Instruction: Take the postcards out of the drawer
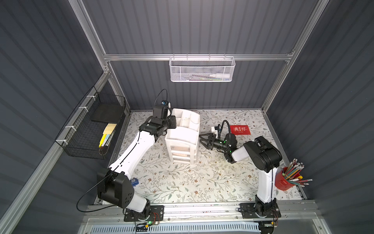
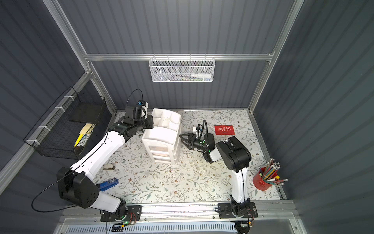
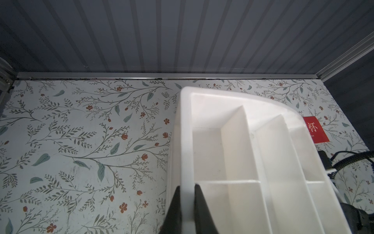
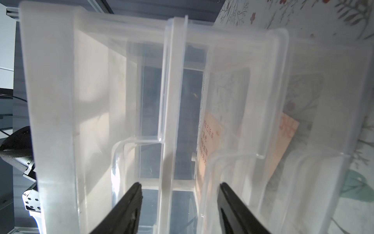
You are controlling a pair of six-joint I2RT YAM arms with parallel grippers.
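Note:
A white drawer unit [image 1: 181,136] with an open-compartment top stands mid-table. My left gripper is shut on the unit's upper rim at its left edge, the rim showing between its fingertips. My right gripper is open at the unit's right side, its fingers either side of a clear drawer's edge, apparently not closed on it. In the right wrist view, pink-orange cards [image 4: 208,136] show through the translucent drawers.
A red card [image 1: 240,129] lies at the back right. A red pen cup [image 1: 283,181] stands at the front right, a wire basket [image 1: 83,136] hangs on the left wall, and a mesh rack [image 1: 201,68] on the back wall.

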